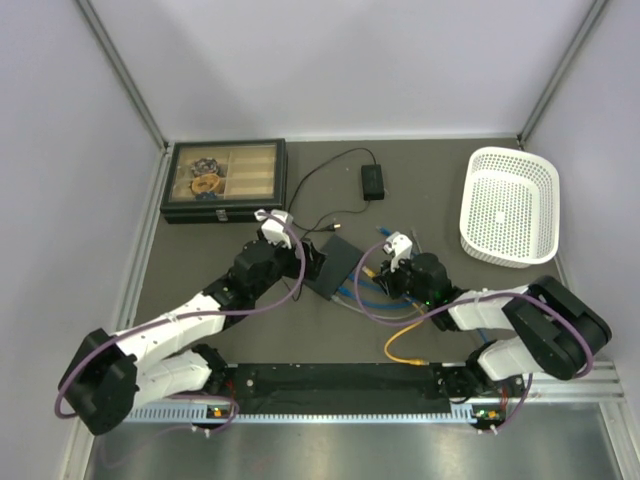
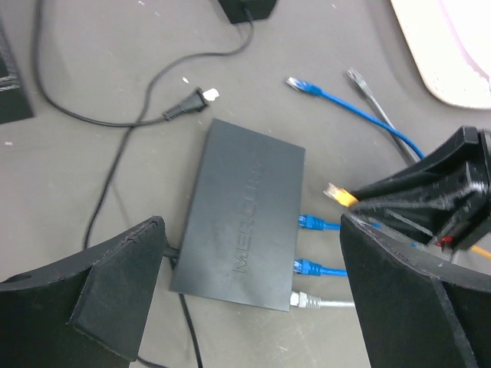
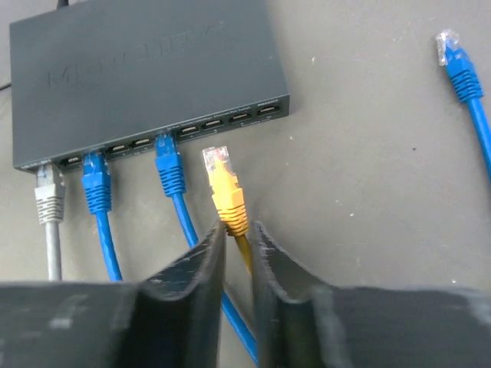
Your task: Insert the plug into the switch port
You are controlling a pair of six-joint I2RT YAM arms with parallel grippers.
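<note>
The dark switch (image 3: 146, 77) lies on the table with grey and blue cables plugged along its port edge. A yellow plug (image 3: 225, 192) lies loose just in front of the ports, right of the blue plugs. My right gripper is at its boot and cable, fingertips close on either side; whether they grip it is unclear. In the left wrist view that gripper also shows at the right. My left gripper (image 1: 300, 255) hangs open over the switch's left side, nothing between its fingers.
A loose blue cable (image 3: 468, 84) lies to the right. Behind are a black power adapter (image 1: 372, 181) with cords, a white basket (image 1: 508, 205) at back right and a divided box (image 1: 224, 180) at back left.
</note>
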